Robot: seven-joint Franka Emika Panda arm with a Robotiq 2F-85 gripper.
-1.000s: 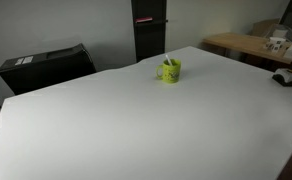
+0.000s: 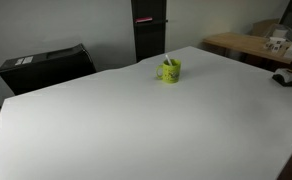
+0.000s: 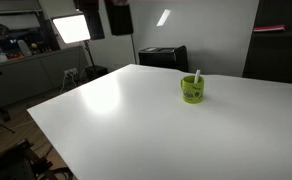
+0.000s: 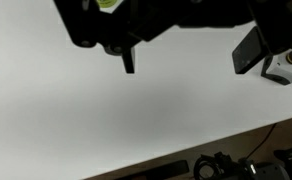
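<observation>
On the white table [image 2: 116, 120], toward the far side, a yellow-green mug [image 2: 171, 71] stands upright with its handle to the left in exterior view 1. A white stick-like object [image 3: 197, 76] leans in it and pokes above the rim; its lower end is hidden inside. At the top of the wrist view a small piece of the mug [image 4: 107, 4] shows beside my gripper's dark body. My gripper is open, its fingers wide apart, with only bare table visible between them. Its height above the table is hard to tell.
A black boxy machine [image 2: 48, 70] stands beyond the table's far left edge. A wooden side table [image 2: 244, 43] with cups is at the back right. In the wrist view a white object [image 4: 284, 68] lies near the table edge. The tabletop is otherwise clear.
</observation>
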